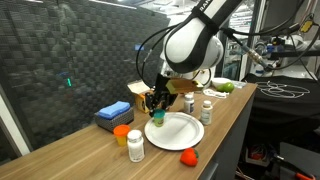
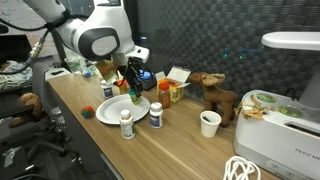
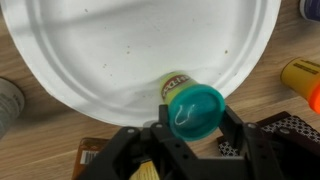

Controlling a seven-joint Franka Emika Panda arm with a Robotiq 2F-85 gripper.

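Note:
A small Play-Doh tub with a green cap point(image 3: 195, 110) is pinched between the dark fingers of my gripper, which is shut on it. The tub's pale, labelled body shows past the cap in the wrist view, over the edge of the white plate point(image 3: 120, 55). In exterior view 1 the green-capped tub point(image 1: 158, 117) is at the plate's left part, under the gripper point(image 1: 157, 102). Whether its base touches the plate I cannot tell.
White bottles point(image 1: 136, 146) stand beside the plate, with an orange cup point(image 1: 122, 134) close by. A red tomato-like object point(image 1: 189, 157) lies in front. Behind are a box with a blue cloth point(image 1: 115, 109) and an open carton point(image 2: 178, 76). The wooden table point(image 1: 70, 160) is clear at the near left.

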